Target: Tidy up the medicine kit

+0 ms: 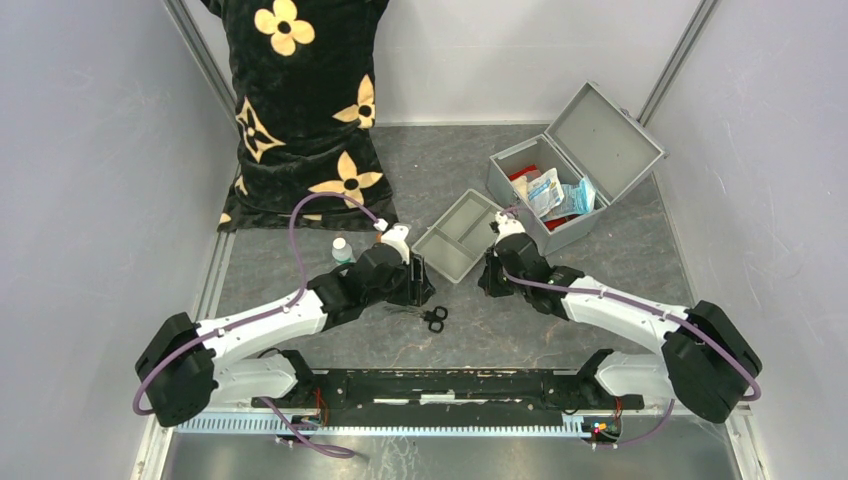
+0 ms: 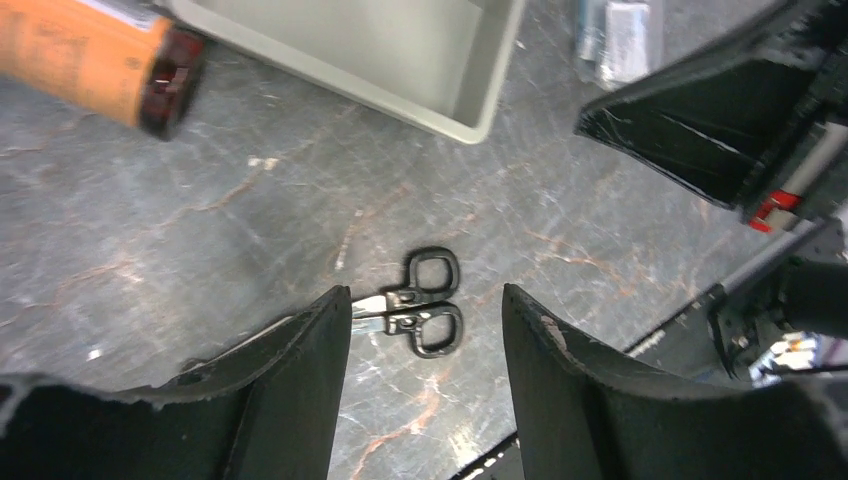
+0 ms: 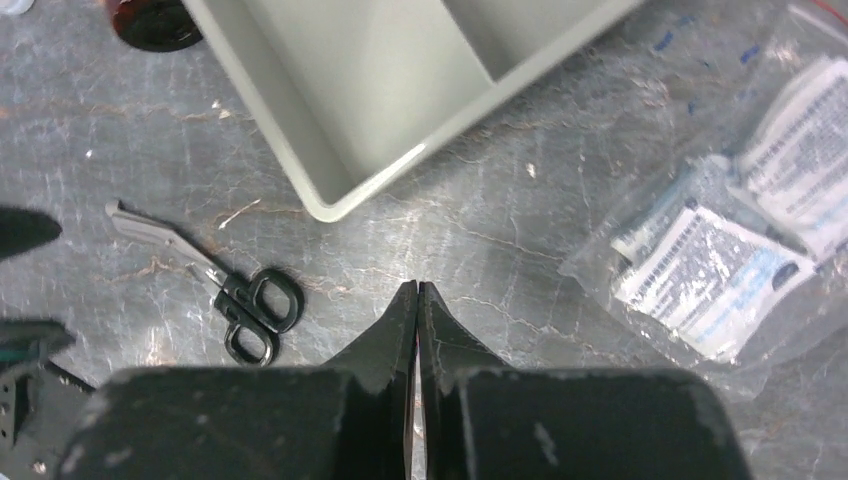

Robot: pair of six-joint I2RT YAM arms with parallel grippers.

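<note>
Black-handled scissors [image 1: 434, 318] lie flat on the grey floor, handles toward the right. In the left wrist view the scissors [image 2: 430, 315] show between the spread fingers; my left gripper stands open above them, holding nothing. My right gripper has its fingertips together with nothing visible between them, to the right of the scissors [image 3: 250, 308]. The grey divided tray [image 1: 460, 235] lies between and behind the two grippers. At the back right stands the open grey medicine box [image 1: 570, 232], with packets [image 1: 545, 192] and red items inside.
An orange bottle with a dark base stands beside the tray. A white-capped bottle [image 1: 342, 250] is by the left arm. Clear plastic packets [image 3: 705, 275] lie right of the tray. A black patterned cushion [image 1: 300, 120] fills the back left. Bare floor lies in front.
</note>
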